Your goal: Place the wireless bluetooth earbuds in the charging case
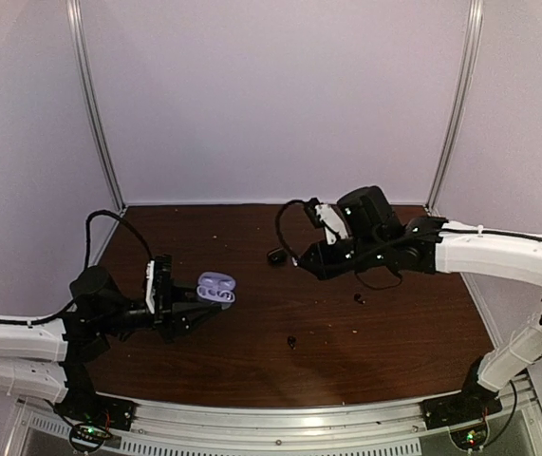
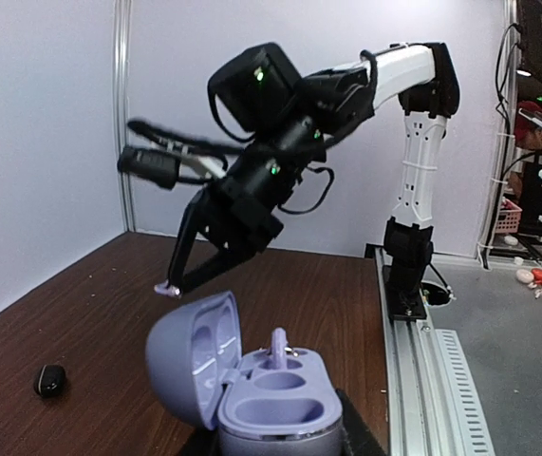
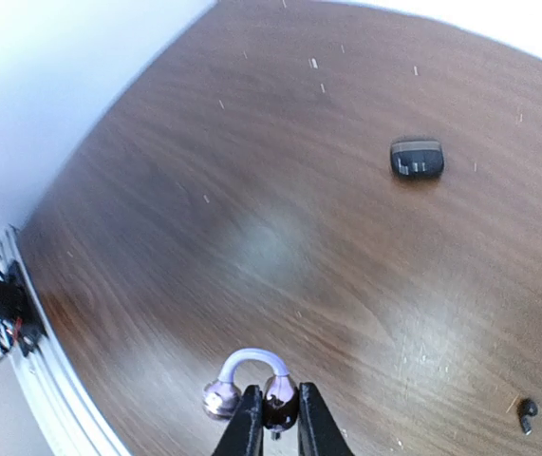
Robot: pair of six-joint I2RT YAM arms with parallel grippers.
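Note:
My left gripper is shut on a lavender charging case, held above the table with its lid standing open. Two empty hollows face up in the case's near part. From its far part rises a lavender peg with a shiny bit beside it, which looks like an earbud. In the right wrist view, my right gripper is shut on one ball of another lavender earbud; its curved band and second shiny ball stick out to the left. This earbud hangs in the air, apart from the case.
A small black case lies on the dark wooden table. Two little black pieces lie loose on it, one near the front middle and one below the right arm. Much of the tabletop is clear.

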